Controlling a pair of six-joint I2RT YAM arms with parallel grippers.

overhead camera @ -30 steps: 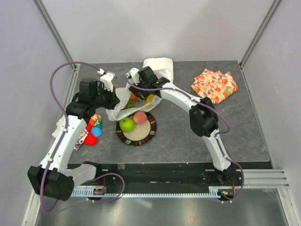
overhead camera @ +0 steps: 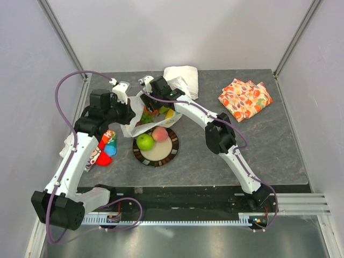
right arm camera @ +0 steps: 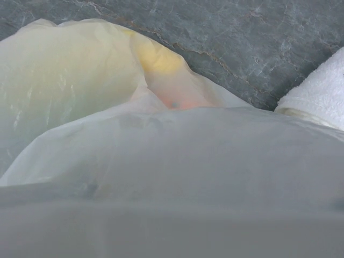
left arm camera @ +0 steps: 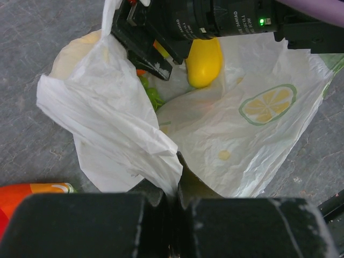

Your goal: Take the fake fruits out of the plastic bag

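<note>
My left gripper is shut on the rim of the white plastic bag [left arm camera: 107,107], stretching it up at the left. Reaching in from the right, my right gripper [overhead camera: 150,105] has its fingers apart inside the bag, close to an orange fruit [overhead camera: 154,112]; whether they touch it is hidden. Also in the bag are a yellow fruit [left arm camera: 204,62] and a green fruit [left arm camera: 155,98]. On the dark-rimmed plate [overhead camera: 137,154] rest a green apple [overhead camera: 144,142] and a peach [overhead camera: 160,134]. Bag film covers most of the right wrist view, hiding the fingers there.
A white cloth [overhead camera: 185,75] lies behind the bag. Orange patterned fabric [overhead camera: 244,99] is at the back right, and a colourful red and blue item [overhead camera: 106,148] lies beside the left arm. The table's right half is mostly free.
My right gripper has shifted left and slightly back, deeper into the bag. The left arm and the fruits on the plate stay where they were.
</note>
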